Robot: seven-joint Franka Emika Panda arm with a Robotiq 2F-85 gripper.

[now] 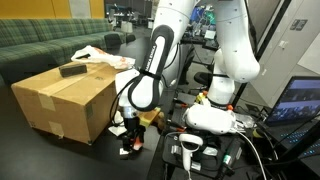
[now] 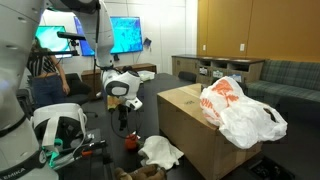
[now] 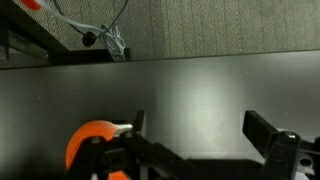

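My gripper is open in the wrist view, its dark fingers wide apart with only bare dark tabletop between them. A round orange-red object point(image 3: 90, 140) with some white on it lies beside the left finger, outside the gap and partly hidden by the gripper. In exterior view 1 the low gripper partly covers this orange-red object point(image 1: 138, 143). From exterior view 2 the orange-red object point(image 2: 131, 142) appears on the dark table close to the arm's lower end. What exactly it is cannot be made out.
A crumpled white cloth point(image 2: 160, 152) lies near a large cardboard box point(image 2: 185, 125), which bears a white plastic bag point(image 2: 240, 112). A brown item point(image 2: 140, 174) is on the table too. Past the table edge point(image 3: 200, 58), cables point(image 3: 95, 30) show.
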